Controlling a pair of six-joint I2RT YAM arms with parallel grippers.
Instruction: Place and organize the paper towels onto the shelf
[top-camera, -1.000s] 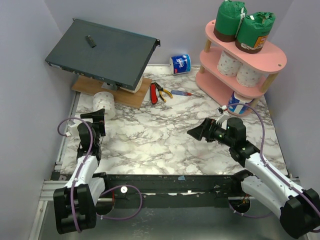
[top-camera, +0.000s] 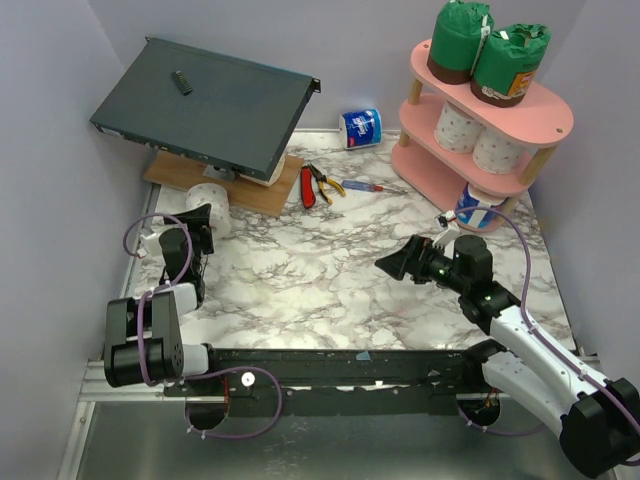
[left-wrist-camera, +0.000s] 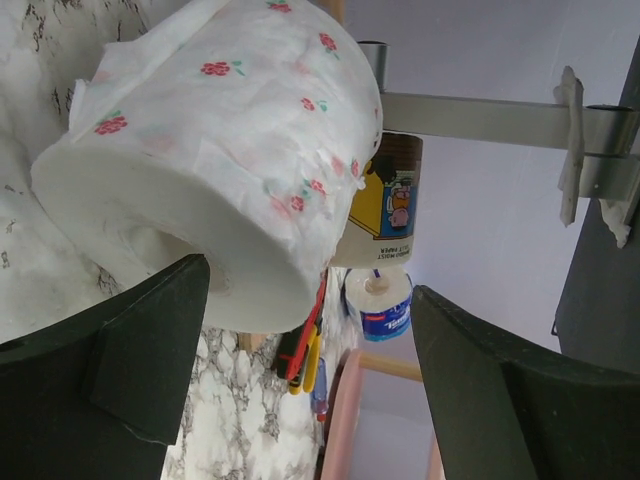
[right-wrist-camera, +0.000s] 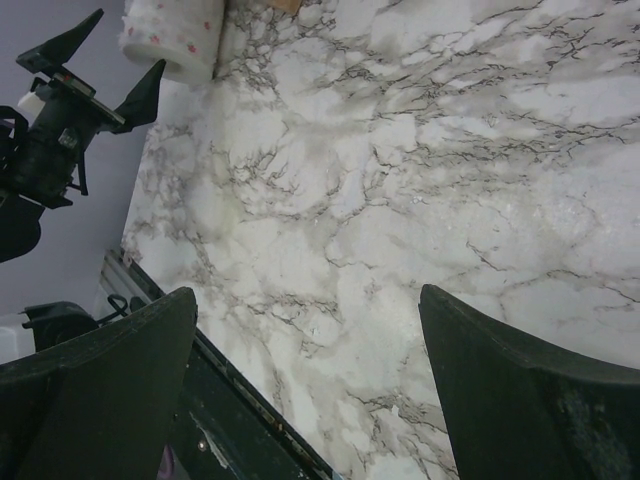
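Observation:
A white paper towel roll with small red flowers (left-wrist-camera: 235, 120) lies on its side on the marble table, its hollow end facing my left gripper. That gripper is part open, close before the roll's end, with nothing held between its fingers. Over the right side of the table hangs my right gripper (top-camera: 390, 265), open and empty. The pink shelf (top-camera: 545, 105) at the back right carries two green-wrapped packs (top-camera: 510, 65) on top, two flowered rolls (top-camera: 497, 150) on the middle level and a blue-and-white roll (top-camera: 480, 200) on the bottom. Another blue-wrapped roll (top-camera: 360, 129) lies by the back wall.
A dark slanted panel (top-camera: 205, 100) stands over a wooden board (top-camera: 258, 197) at the back left, overhanging near the flowered roll. Pliers (top-camera: 322, 183), a red tool (top-camera: 307, 187) and a screwdriver (top-camera: 360, 186) lie at the back middle. The table's centre is clear.
My left arm has advanced toward the back, its gripper moving up to the lying flowered roll. The right arm and the objects have stayed still.

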